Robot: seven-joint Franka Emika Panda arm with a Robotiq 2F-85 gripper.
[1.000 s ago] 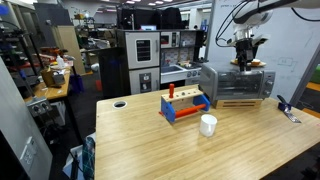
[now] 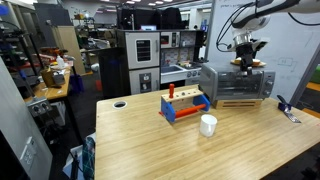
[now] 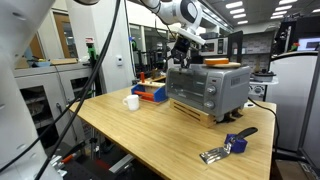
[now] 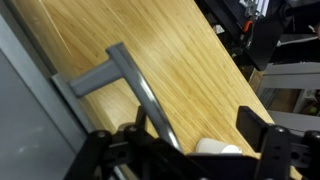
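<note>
A silver toaster oven [image 3: 205, 90] stands at the back of the table with its door up. My gripper is in front of the oven's upper front, pointing down, its black fingers [image 4: 262, 135] well apart. In the wrist view the grey door handle [image 4: 133, 78] runs down close to the left finger and partly behind it. Whether they touch I cannot tell. Between the fingertips, farther below, the white mug [image 4: 215, 147] shows on the table. Exterior view 1 has the gripper [image 2: 245, 67] small and dark against the oven.
An orange dish [image 3: 222, 62] lies on the oven's top. The oven rests on a wooden stand [image 3: 192, 112]. A blue object [image 3: 237, 143] and a metal spatula [image 3: 214, 155] lie to its right. A blue-and-wood rack [image 2: 184, 104] is left of it. The near wooden tabletop [image 2: 150, 145] is clear.
The arm has shifted only slightly near the oven's top front. The oven, mug and rack look unmoved.
</note>
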